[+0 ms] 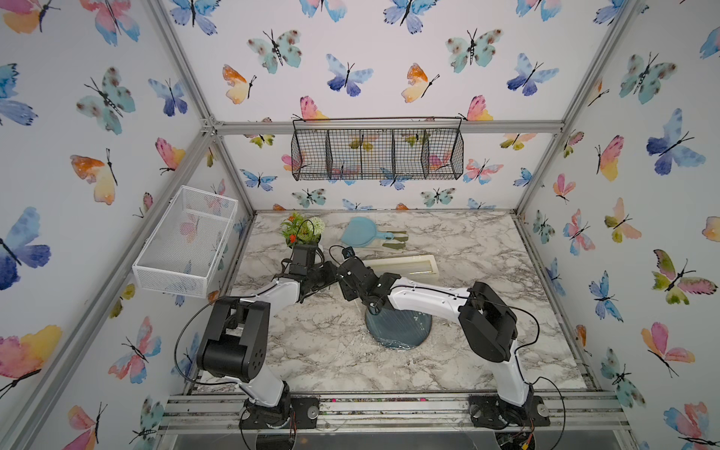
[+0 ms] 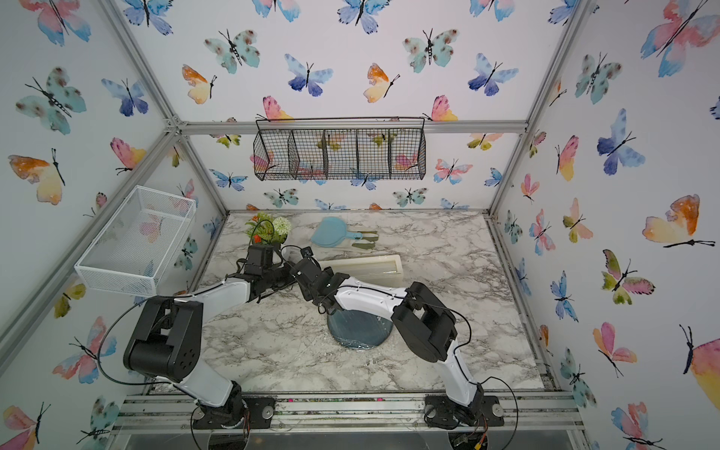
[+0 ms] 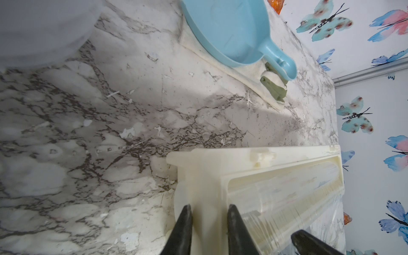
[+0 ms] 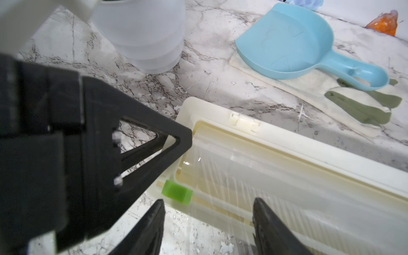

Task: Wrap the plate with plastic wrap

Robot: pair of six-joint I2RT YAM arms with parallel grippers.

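The dark blue-grey plate (image 1: 399, 330) lies on the table under my right arm, its far part hidden; clear film glints at its near edge. Behind it is the cream plastic-wrap dispenser (image 4: 301, 159), with clear film (image 4: 221, 182) drawn from its roll toward the near side and a green slider (image 4: 177, 192) at its left end. My left gripper straddles the dispenser's left end, a finger on either side, with contact unclear. Over the dispenser's near edge, my right gripper stands open; whether any film lies between its fingers is unclear.
A blue dustpan (image 4: 289, 42) rests on a cloth behind the dispenser. The flower pot (image 4: 142, 34) stands at the back left. Both grippers are close together, with the left one's black body beside the right fingers. The table's right side is clear.
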